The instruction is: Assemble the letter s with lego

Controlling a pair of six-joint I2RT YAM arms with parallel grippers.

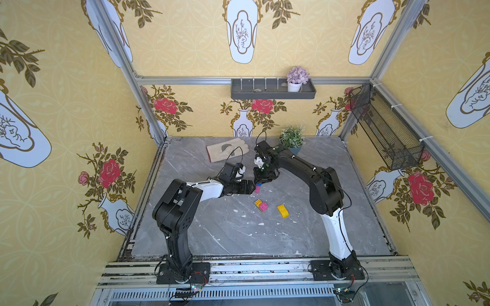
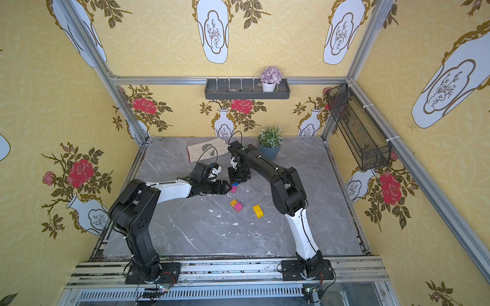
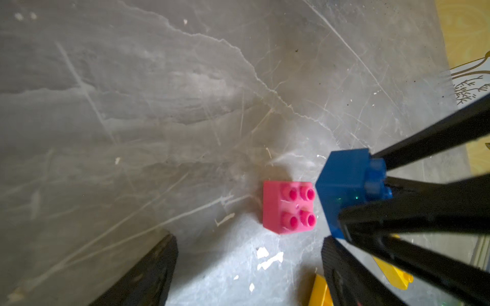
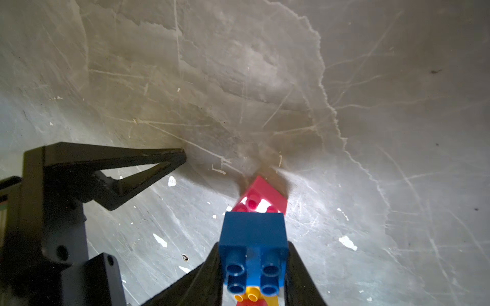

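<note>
My right gripper is shut on a blue brick (image 4: 253,229), whose studs face the right wrist camera. Just beyond the blue brick shows a pink brick (image 3: 296,209), its studs toward the left wrist camera; whether the two touch, I cannot tell. My left gripper stands open, both fingertips apart in its own view. The pink brick lies ahead of that gap, closer to the right-hand finger. Near the front middle lies a joined yellow-and-pink piece (image 1: 260,205), with a separate yellow piece (image 1: 282,210) to its right.
At the back are a pale glove (image 1: 227,150) and a potted plant (image 1: 292,137). The two grippers stand close together mid-table, one left finger (image 4: 117,163) intruding in the right wrist view. The table's front is open.
</note>
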